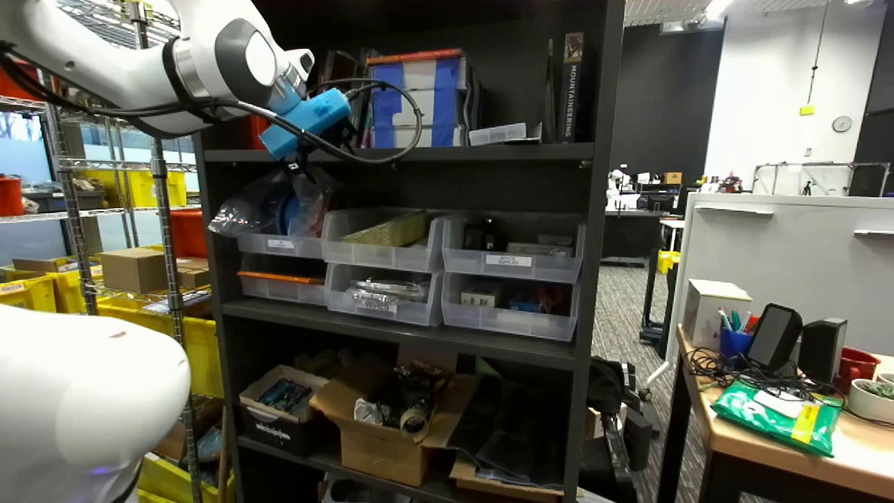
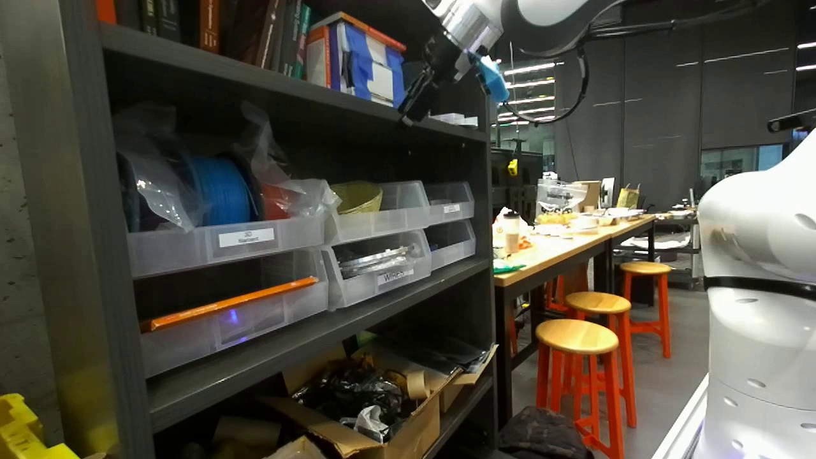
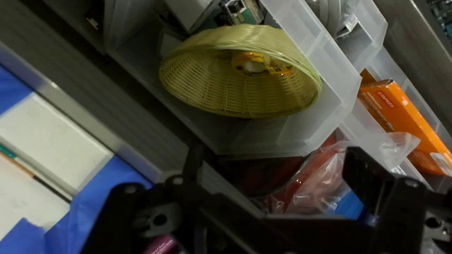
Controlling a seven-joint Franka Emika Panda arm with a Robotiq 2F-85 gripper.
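Note:
My gripper is open, its two dark fingers wide apart at the bottom of the wrist view with nothing held between them. Exterior view 2 shows the gripper tilted downward near the upper shelf's front edge, above the bins. A woven yellow-green basket lies tipped on its side in a clear plastic bin; something orange and shiny is inside it. Beyond the fingers, a clear plastic bag covers red and blue spools. The basket sits below and apart from the gripper.
The upper shelf holds books and a blue-taped white box stack. Stacked clear bins fill the middle shelf, one with an orange box. Below stands an open cardboard box. Free space lies in front of the shelves.

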